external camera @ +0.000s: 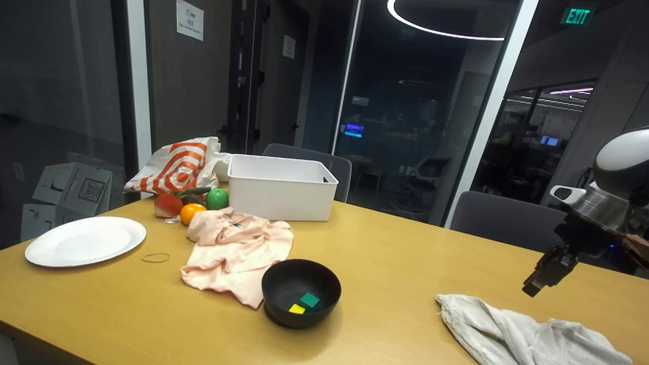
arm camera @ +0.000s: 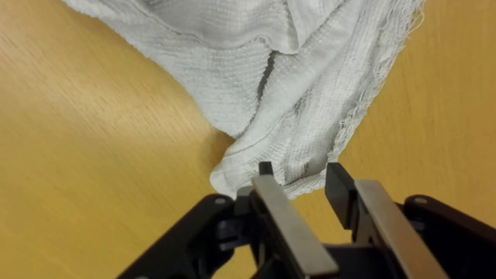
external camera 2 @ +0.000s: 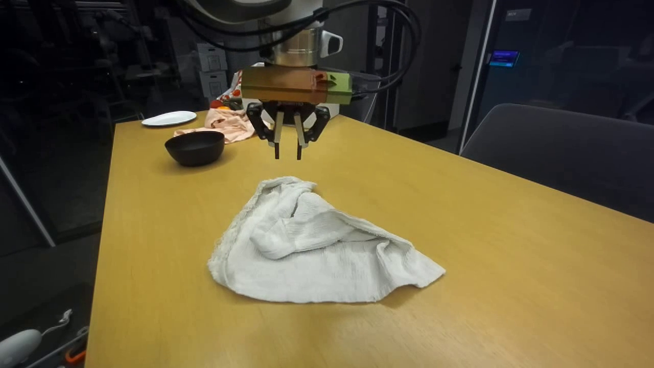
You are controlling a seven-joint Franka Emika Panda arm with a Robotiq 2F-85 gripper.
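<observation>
A crumpled white towel (external camera 2: pixel 331 263) lies partly folded on the table, its frayed edge along one side. My gripper (external camera 2: pixel 288 156) hangs above the table beyond the towel's far end in exterior view 2, pointing down. Its fingers stand part open, with nothing between the two fingers. Seen from the wrist, the gripper overlaps the narrow end of the towel (arm camera: pixel 297 111), and a gap separates the fingertips. In exterior view 1 the gripper (external camera: pixel 530 291) is held in the air over the towel (external camera: pixel 529 334), not touching it.
A black bowl (external camera: pixel 283 283) holds a green and a yellow piece. Behind it are a pink cloth (external camera: pixel 243 243), a white bin (external camera: pixel 280 191), toy produce including an orange (external camera: pixel 192 213), and a white plate (external camera: pixel 85 242). Bare table (external camera: pixel 389 274) lies between bowl and towel.
</observation>
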